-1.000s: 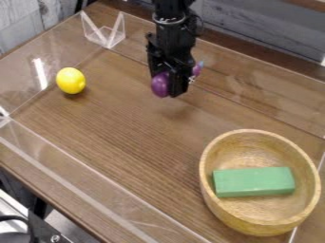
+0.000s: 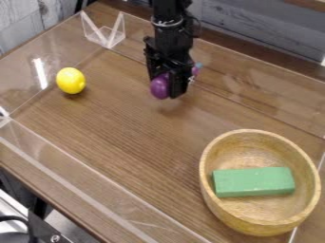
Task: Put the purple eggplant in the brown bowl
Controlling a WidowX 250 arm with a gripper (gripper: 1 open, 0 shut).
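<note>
The purple eggplant (image 2: 160, 87) is at the back middle of the table, right at the tip of my black gripper (image 2: 168, 80). My fingers come down over and beside it, hiding its upper part. Whether they are closed on it or only around it, I cannot tell. At the front right stands the brown bowl (image 2: 211, 162), a round light-brown one, with a green block (image 2: 254, 181) lying inside.
A yellow object (image 2: 71, 81) rests at the left. Clear plastic pieces (image 2: 105, 30) stand near the back left. Bare wooden table (image 2: 146, 152) stretches between the eggplant and the bowl.
The gripper has shifted very slightly around the eggplant. The eggplant stays in nearly the same spot, and the bowl and block have not moved.
</note>
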